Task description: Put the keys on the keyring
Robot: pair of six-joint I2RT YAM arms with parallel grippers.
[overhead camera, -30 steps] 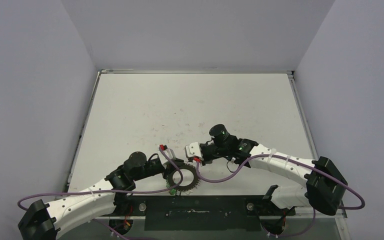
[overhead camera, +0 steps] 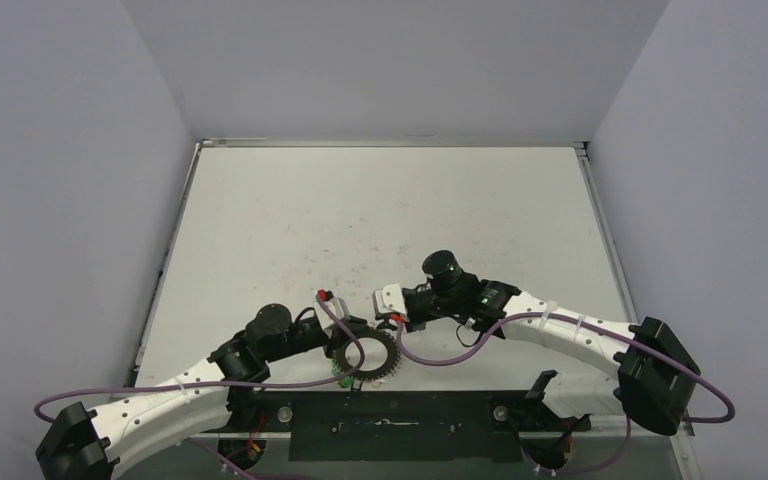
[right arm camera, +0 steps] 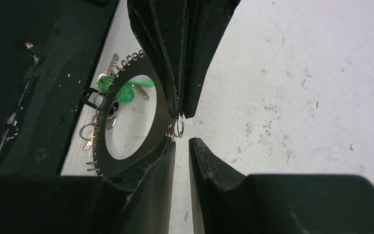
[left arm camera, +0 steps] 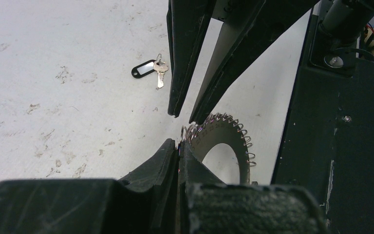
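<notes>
The dark keyring disc (overhead camera: 392, 356), edged with wire loops, lies at the near middle. My left gripper is shut at its rim, a thin wire loop at the fingertips. My right gripper is part open just beside it, its fingers apart with nothing seen held between them. In the right wrist view keys (right arm camera: 140, 91), green tags (right arm camera: 127, 95) and loose rings lie under and around the disc. A key with a black tag (left arm camera: 160, 73) lies apart on the table in the left wrist view.
The white table (overhead camera: 380, 200) is clear behind both arms. A black rail (overhead camera: 405, 430) runs along the near edge, close to the disc. The two wrists are very close together over the disc.
The right arm has shifted slightly rightward in the top view. The left arm has barely moved.
</notes>
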